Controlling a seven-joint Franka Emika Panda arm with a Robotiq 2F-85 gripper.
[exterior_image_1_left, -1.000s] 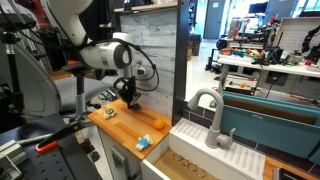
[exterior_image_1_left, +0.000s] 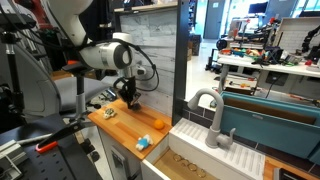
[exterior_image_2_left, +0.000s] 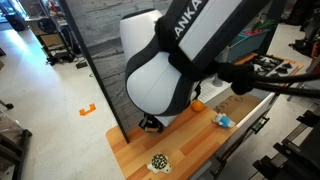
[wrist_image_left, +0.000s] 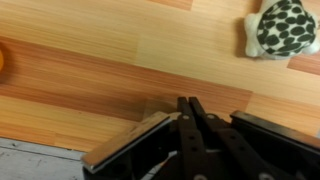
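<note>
My gripper (exterior_image_2_left: 151, 122) is low over the wooden counter (exterior_image_1_left: 124, 124), close to the grey plank wall. Its dark fingers (wrist_image_left: 190, 125) reach in from the bottom of the wrist view. They are shut on a small grey toy. A small grey toy (exterior_image_2_left: 153, 128) appears under the gripper in exterior view 1, at the counter's surface. Whether it touches the wood is hard to tell. Much of it is hidden by the fingers. In exterior view 1 the gripper (exterior_image_1_left: 133, 104) is small and dark, so its fingers cannot be made out.
A white toy with a dark-green-spotted white back (wrist_image_left: 284, 27) lies near the counter's end. An orange ball (exterior_image_1_left: 159, 124) and a blue-and-white toy (exterior_image_1_left: 143, 142) sit towards the sink (exterior_image_1_left: 196, 142). Bare wood lies between them. The plank wall (exterior_image_2_left: 108, 62) borders the back.
</note>
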